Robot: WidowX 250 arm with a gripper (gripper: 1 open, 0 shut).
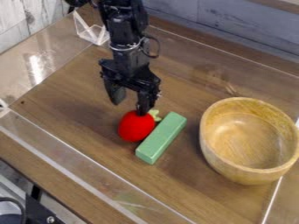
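My black gripper (pixel 129 96) is low over the wooden table, its fingers open just above and behind a red tomato-like object (pixel 135 129) with a small green top. A green block (pixel 162 138) lies diagonally to the right of the red object, close beside it. A wooden bowl (pixel 246 171) stands on the right side of the table.
A clear plastic piece (pixel 91 29) is at the back left, behind the arm. The table (pixel 59 114) is clear to the left and at the back right. Its edges show at the left and front.
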